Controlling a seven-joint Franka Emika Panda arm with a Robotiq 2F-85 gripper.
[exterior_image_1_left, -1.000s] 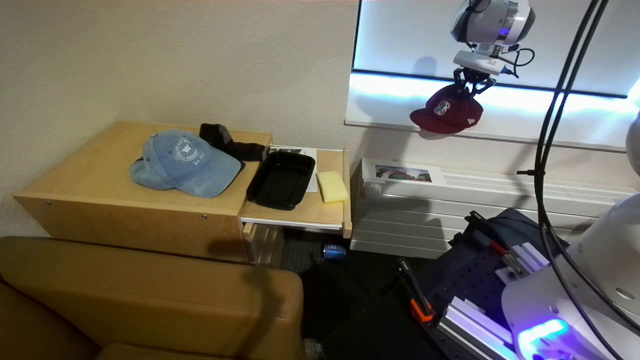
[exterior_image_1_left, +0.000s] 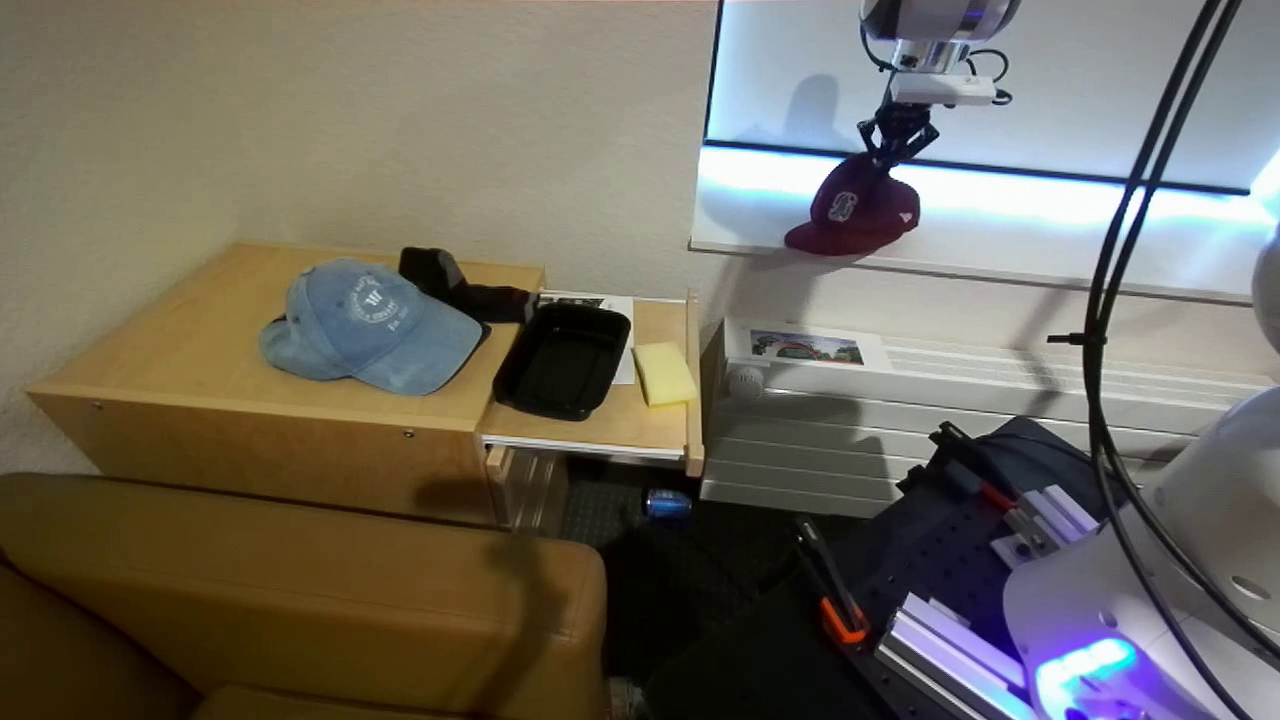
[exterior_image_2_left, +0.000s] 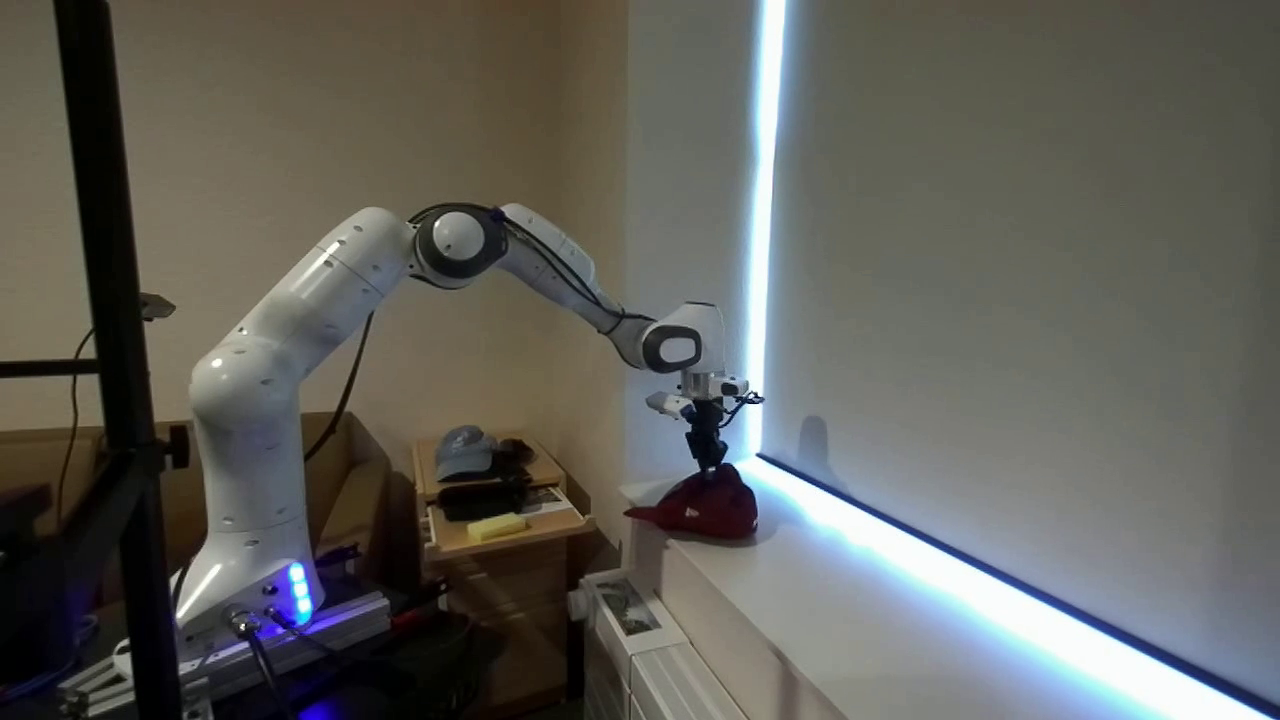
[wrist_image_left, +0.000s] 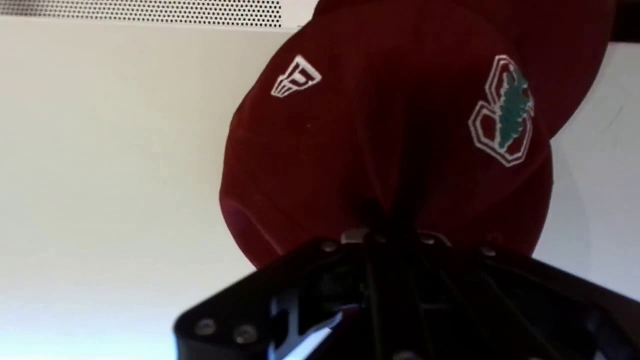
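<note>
A maroon cap (exterior_image_1_left: 849, 206) with a white-outlined emblem is at the left end of the windowsill in exterior view 1, its brim pointing left. My gripper (exterior_image_1_left: 885, 156) is above it, shut on the fabric at its crown. The same cap (exterior_image_2_left: 710, 504) appears in exterior view 2 under the gripper (exterior_image_2_left: 708, 466), its crown drawn up into a peak. In the wrist view the cap (wrist_image_left: 324, 144) fills the middle, with folds running toward the fingers. The fingertips themselves are dark and partly lost in the cloth. Whether the cap's underside touches the sill cannot be told.
A wooden cabinet (exterior_image_1_left: 156, 348) at left bears a blue cap (exterior_image_1_left: 372, 324) and a dark sock (exterior_image_1_left: 462, 286). Its open drawer holds a black tray (exterior_image_1_left: 564, 360) and a yellow sponge (exterior_image_1_left: 663, 373). A radiator (exterior_image_1_left: 816, 444) stands below the sill (exterior_image_2_left: 768, 576), whose right part is clear.
My gripper and the maroon cap have shifted left together along the window, and the cap has turned somewhat. The things on the cabinet and in the drawer are unmoved.
</note>
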